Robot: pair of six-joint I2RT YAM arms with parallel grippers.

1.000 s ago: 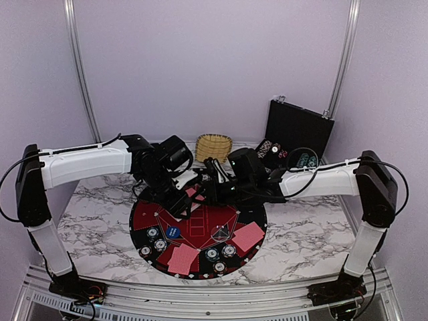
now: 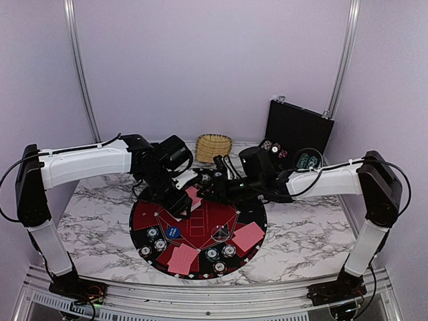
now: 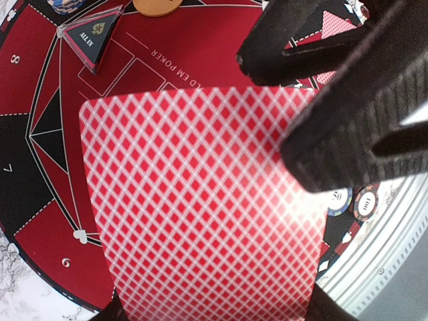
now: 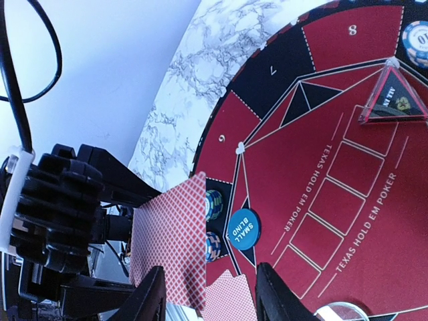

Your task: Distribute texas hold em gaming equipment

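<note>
A red-checked playing card is held upright in my left gripper [image 2: 184, 200], which is shut on it above the round poker mat [image 2: 200, 221]; in the right wrist view that card [image 4: 170, 234] hangs at the left. My right gripper [image 2: 221, 190] is just right of it, fingers [image 4: 271, 294] apart, nothing seen between them. Cards lie on the mat at front [image 2: 182, 259] and right [image 2: 247, 237]. An ALL IN triangle [image 4: 391, 100] and a blue SMALL BLIND disc [image 4: 244, 227] lie on the mat, chips near its rim.
An open black case [image 2: 294, 134] with chips stands at the back right, a woven basket [image 2: 212, 146] at the back middle. Bare marble [image 2: 301, 241] lies either side of the mat. Both arms reach over the mat's centre.
My right gripper and arm have moved rightward, slightly away from the left gripper. The left arm and its card show no visible change.
</note>
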